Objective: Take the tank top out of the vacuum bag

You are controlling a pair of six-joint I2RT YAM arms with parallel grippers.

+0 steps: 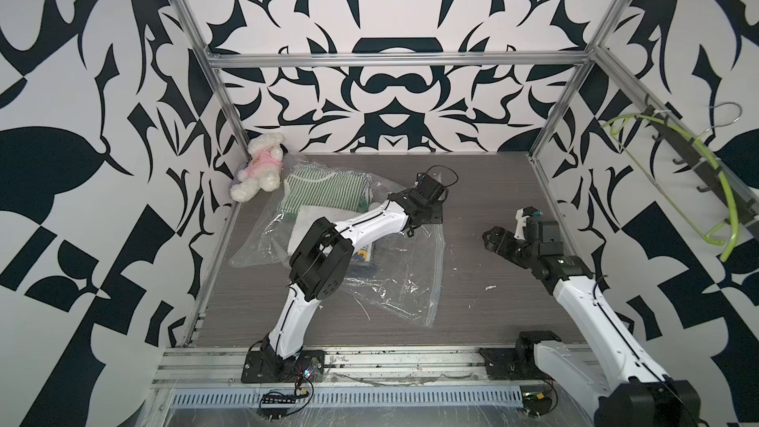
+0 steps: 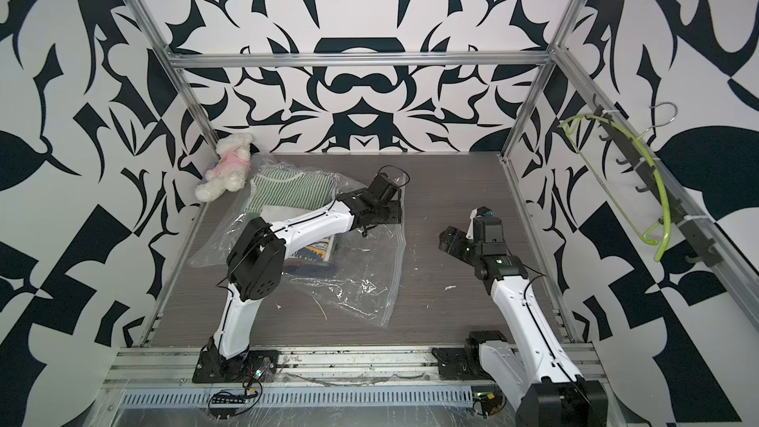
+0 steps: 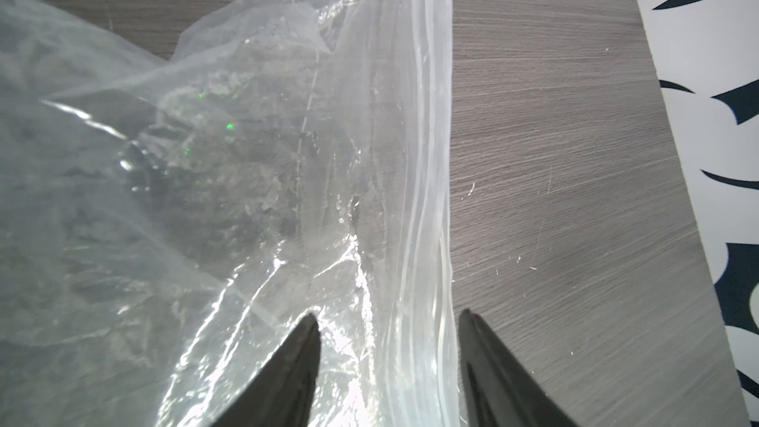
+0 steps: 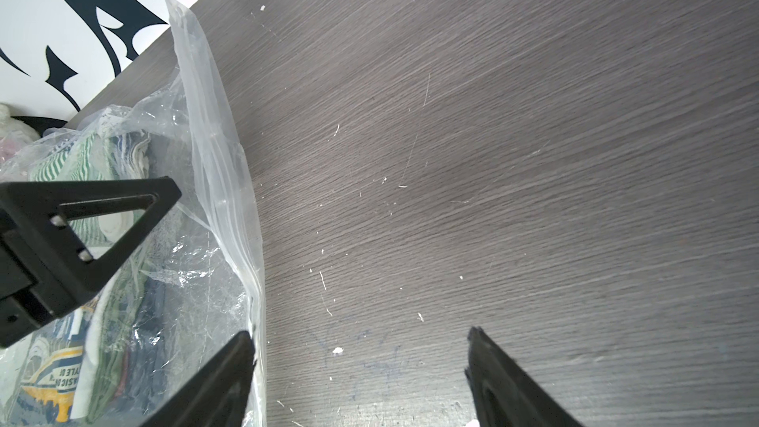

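The clear vacuum bag (image 1: 403,288) lies flat on the left half of the table, its zip edge facing right. Folded clothes show through the plastic: a green-and-white striped garment (image 1: 325,192), a white piece (image 1: 312,225) and a printed piece (image 4: 59,375). Which one is the tank top I cannot tell. Over the bag's right edge, my left gripper is part open; in the left wrist view the zip edge runs between its fingers, not clamped. My right gripper is open above the table, right of the bag, with nothing held.
A white plush toy (image 1: 261,167) in pink rests at the back left, touching the bag's corner. On the right wall hangs a green hanger (image 1: 715,166). The table (image 1: 490,189) between the bag and the right wall is clear apart from small scraps.
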